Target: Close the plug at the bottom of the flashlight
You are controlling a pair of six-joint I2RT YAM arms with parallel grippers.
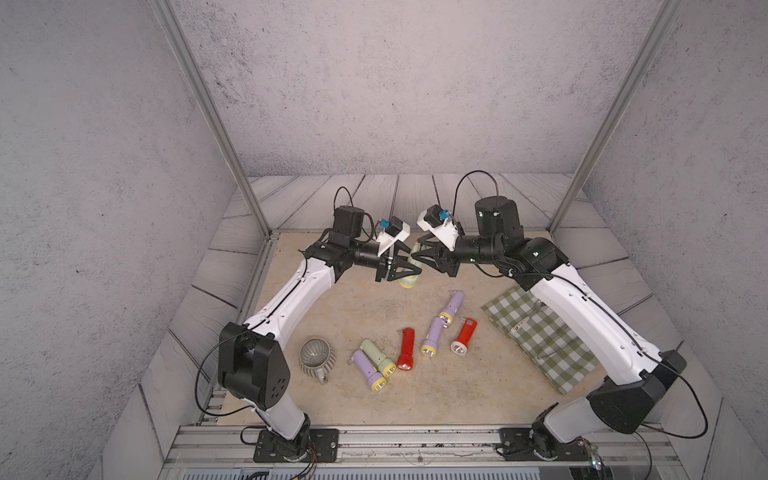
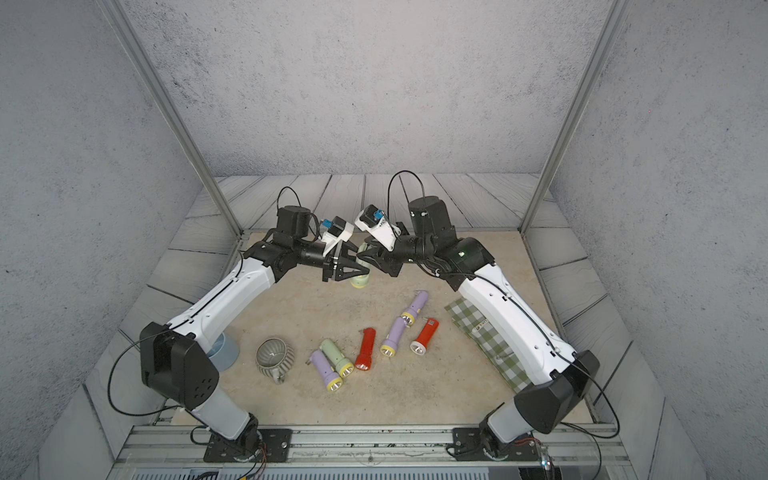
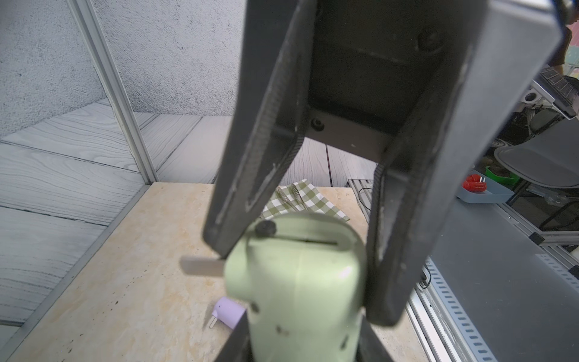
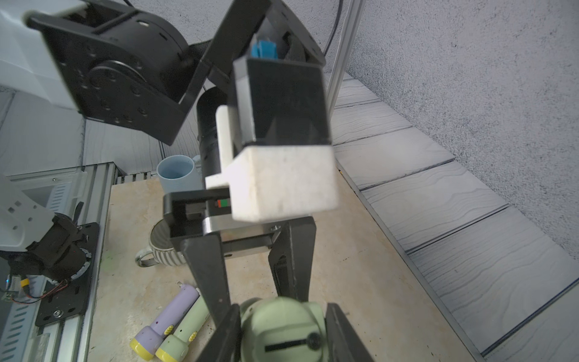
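Observation:
A pale green flashlight [image 1: 408,280] is held upright above the table by my left gripper [image 1: 397,267], which is shut on its body. Its plug end [image 3: 295,253] fills the bottom of the left wrist view, with a dark slot on top. My right gripper [image 2: 368,257] is at that top end from the right. In the left wrist view, its dark fingers straddle the end, with a blurred metal piece jutting to the left. In the right wrist view, the green end [image 4: 283,328] sits between the right fingertips; whether they grip it is unclear.
Several purple, green and red flashlights [image 1: 406,349] lie on the table below. A striped cup [image 1: 317,360] and a blue mug [image 2: 225,352] stand at the left; a checked cloth [image 1: 540,340] lies at the right. The back middle of the table is mostly clear.

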